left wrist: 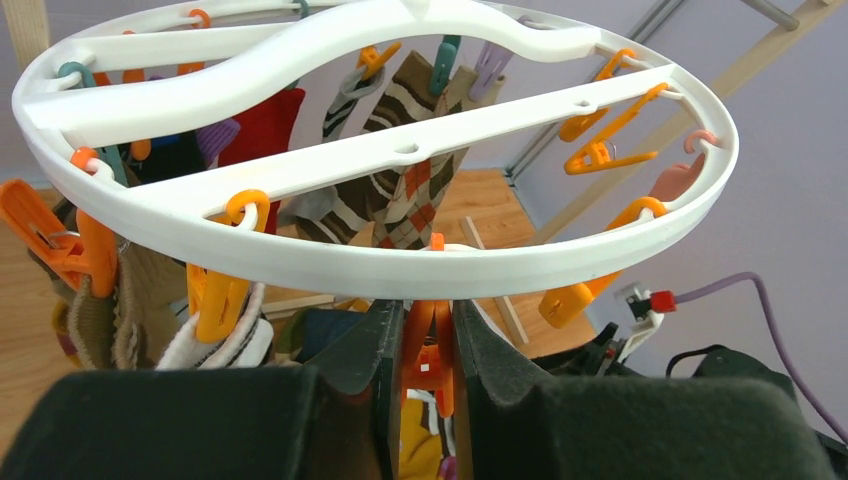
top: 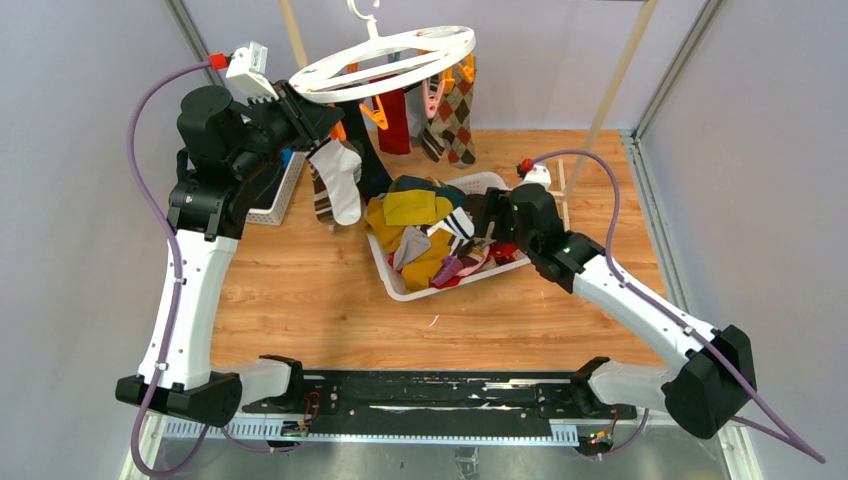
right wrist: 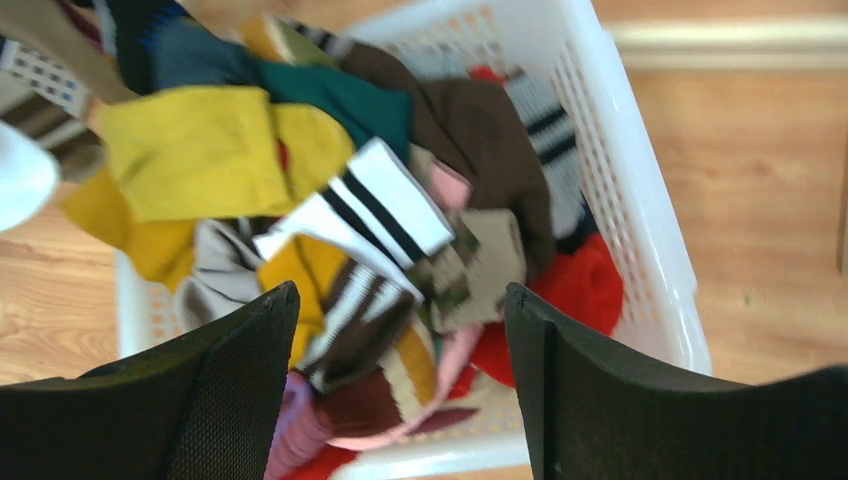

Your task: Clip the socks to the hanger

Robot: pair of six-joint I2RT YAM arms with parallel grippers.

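The white round hanger [top: 440, 48] carries orange, green and pink clips, several with socks hanging from them. At its near-left rim my left gripper is shut on an orange clip [left wrist: 428, 372]; no sock shows in that clip in the left wrist view. A white sock [top: 338, 178] hangs just below this gripper in the top view. Loose socks [right wrist: 385, 205] in yellow, striped, red and brown fill the white basket [right wrist: 645, 190]. Above them my right gripper is open, with nothing held between its fingers.
Free orange clips [left wrist: 608, 140] stand along the hanger's right side in the left wrist view. A wooden stand pole [top: 620, 80] rises behind the right arm. Another white basket [top: 282, 195] sits behind the left arm. The front of the wooden table [top: 400, 340] is clear.
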